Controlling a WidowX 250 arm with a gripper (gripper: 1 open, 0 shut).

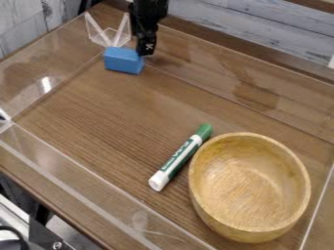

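A blue block (123, 61) lies at the upper left of the wooden table. My black gripper (145, 47) is at the top of the view, just behind and right of the block, low over the table; its fingertips are small and dark, and whether it holds anything is hard to see. A green and white marker (181, 157) lies diagonally in the lower middle. A large pale yellow bowl (249, 184) sits at the lower right.
A clear, faint object (108, 31) stands at the upper left, behind the block. The middle and left of the wooden table (117, 127) are otherwise clear. A raised edge runs along the back.
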